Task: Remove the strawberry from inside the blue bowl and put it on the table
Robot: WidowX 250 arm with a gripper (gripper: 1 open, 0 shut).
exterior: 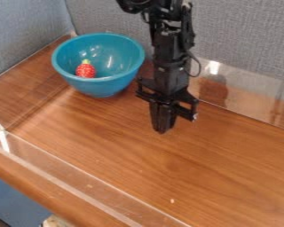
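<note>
A red strawberry [85,69] lies inside the blue bowl [123,55], against its left part. The bowl stands upright at the back left of the wooden table. To the right of the bowl and a little nearer the front, my black gripper [163,126] hangs pointing down, apart from both bowl and strawberry. Its fingertips look close together and small, so their gap cannot be made out. I see no object held at the tips.
Grey walls [251,35] rise behind and to the left of the table. A clear strip [257,97] runs along the back edge, another along the front left edge. The middle and right of the tabletop are bare.
</note>
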